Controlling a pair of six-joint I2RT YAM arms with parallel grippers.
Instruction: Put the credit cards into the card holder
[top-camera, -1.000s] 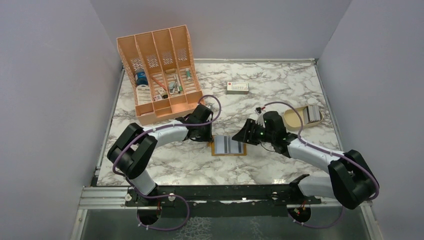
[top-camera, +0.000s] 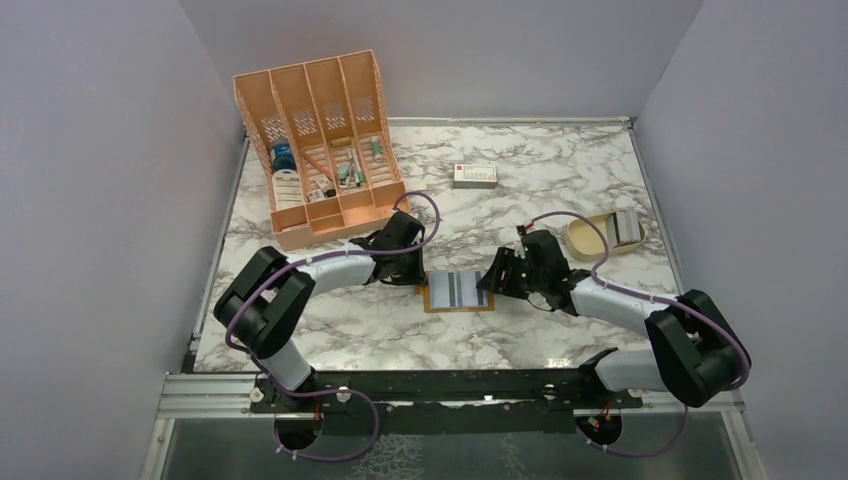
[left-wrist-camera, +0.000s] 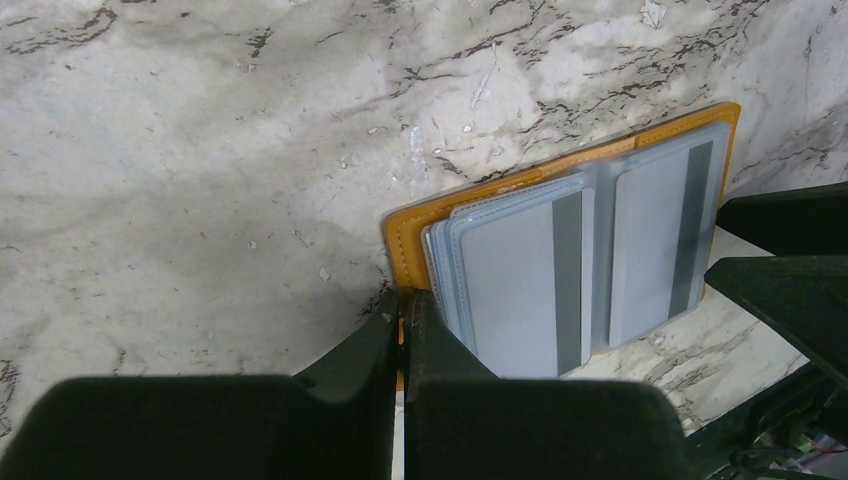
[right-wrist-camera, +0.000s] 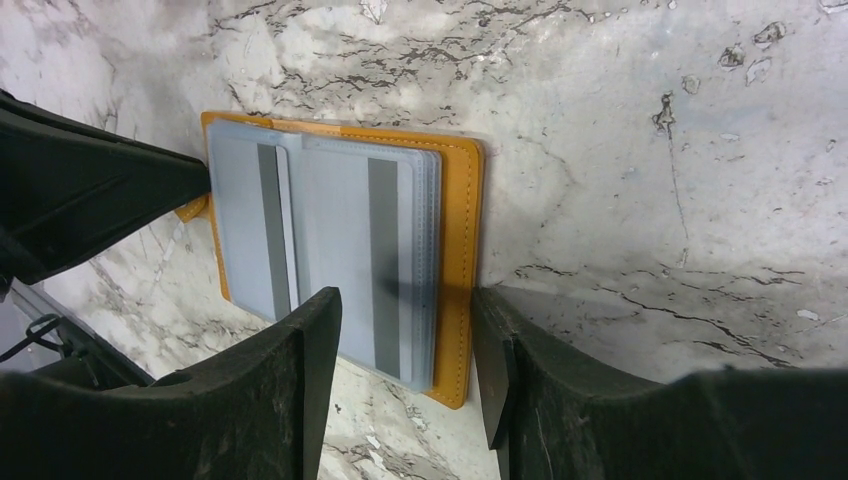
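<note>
The card holder lies unfolded on the marble table, with an orange-brown cover (top-camera: 460, 309) and clear sleeves. White cards with a dark stripe show in both halves, one card (left-wrist-camera: 500, 285) in the left stack of sleeves and another card (right-wrist-camera: 240, 200) on the opposite side when seen from the right wrist. My left gripper is shut on the card holder's left edge. At the holder's right edge, my right gripper stands part open, one finger (right-wrist-camera: 325, 320) over the sleeves and the other just beyond the orange border; nothing is pinched there.
More pale cards (top-camera: 624, 228) rest in a beige oval basket (top-camera: 582, 243) at the right. Behind the holder is a small white box (top-camera: 475, 174). A peach organizer (top-camera: 300, 236) with several items stands at back left. Bare table surrounds the holder.
Over the last second my right gripper drew back rightward from above the holder to its right edge, uncovering more of the sleeves. The left arm and the holder look almost still.
</note>
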